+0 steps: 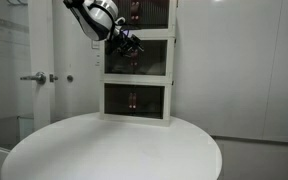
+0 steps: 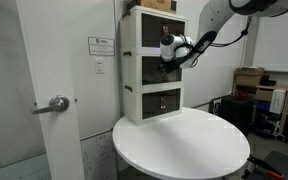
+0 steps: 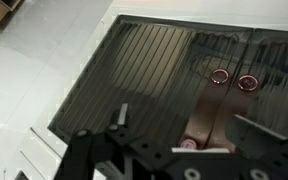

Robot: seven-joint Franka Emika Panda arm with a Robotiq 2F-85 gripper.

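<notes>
A white stacked cabinet (image 1: 139,84) with dark ribbed doors stands at the back of the round table. My gripper (image 1: 137,44) is raised in front of its middle section, at the end of the arm. In the wrist view the gripper is open, its two fingers wide apart, with nothing seen held between them. Beyond the fingers lies a dark ribbed door panel (image 3: 149,65). Two brown door handles with round reddish ends, the left handle (image 3: 204,108) and the right handle (image 3: 236,100), run side by side there. Whether the fingers touch anything cannot be made out.
The round white table (image 2: 179,145) is otherwise bare. To the left is a door with a metal handle (image 2: 54,104). Shelving with boxes (image 2: 249,78) stands at the far right. A brown box (image 2: 156,4) sits on top of the cabinet.
</notes>
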